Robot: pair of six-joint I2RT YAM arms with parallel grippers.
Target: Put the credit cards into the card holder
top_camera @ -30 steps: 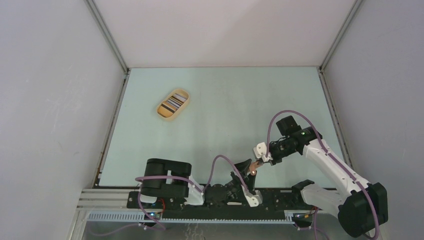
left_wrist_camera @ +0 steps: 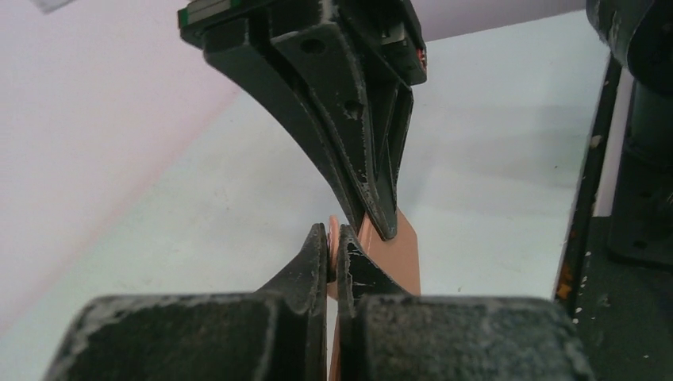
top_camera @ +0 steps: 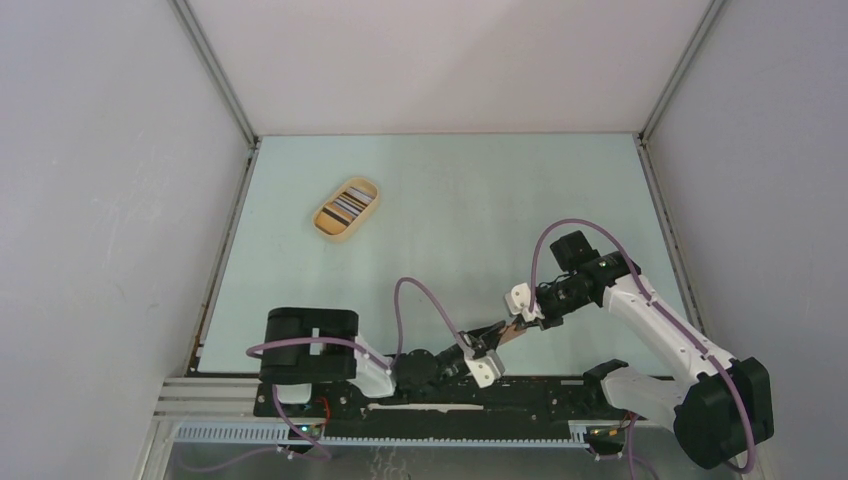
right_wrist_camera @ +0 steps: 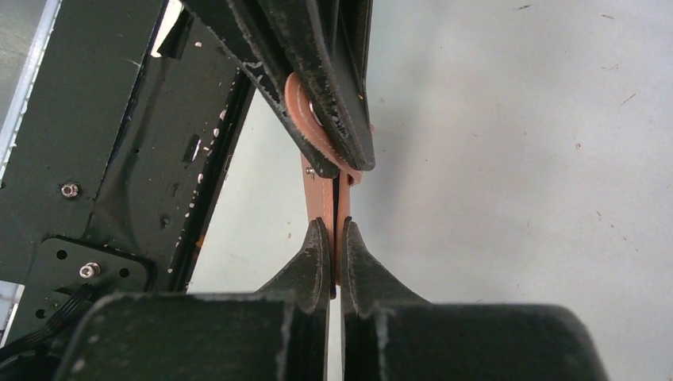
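Note:
The brown leather card holder (top_camera: pixel 511 333) hangs between both grippers near the table's front edge. My right gripper is shut on the holder's body. My left gripper has closed on the holder's snap strap (right_wrist_camera: pixel 304 115), which bends between its fingers; the snap is mostly covered. In the left wrist view the holder's body (left_wrist_camera: pixel 394 250) shows behind the fingers, beside the right gripper's tips. Several credit cards (top_camera: pixel 351 202) stand in a row in a beige oval tray (top_camera: pixel 328 229) at the table's left.
Apart from the tray, the pale table (top_camera: pixel 440 220) is clear. Dark rails (top_camera: pixel 520 395) run along its front edge. The two arms face each other closely, fingertips almost touching at the holder.
The left gripper's fingers have come together on the strap. The left arm has shifted left in the top view. The right arm has barely moved.

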